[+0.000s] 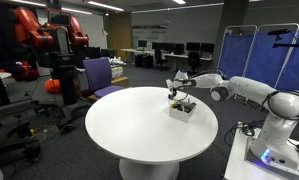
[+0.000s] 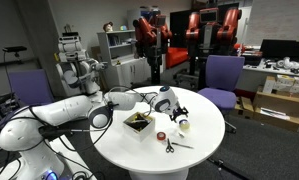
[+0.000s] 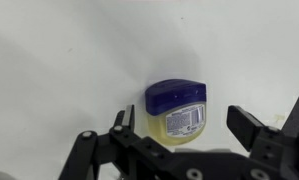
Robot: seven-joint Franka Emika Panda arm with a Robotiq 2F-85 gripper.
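Note:
A small jar (image 3: pixel 177 122) with a dark blue lid, a yellowish body and a white label is in the wrist view, between and beyond the fingertips. My gripper stands open, with one finger (image 3: pixel 119 132) to the left of the jar and the other finger (image 3: pixel 245 128) to its right. White surface shows between the jar and each finger. The jar's lower end is partly hidden behind the gripper. In exterior view 2 the arm reaches across the table to the gripper (image 2: pixel 176 110), near a yellowish object (image 2: pixel 184 128).
An open box (image 2: pixel 139 124) with dark items stands on the round white table (image 1: pixel 119 116). Near it lie a red ring-shaped object (image 2: pixel 161 135), black scissors (image 2: pixel 170 148) and a thin tool (image 2: pixel 183 146). Much of the table is bare.

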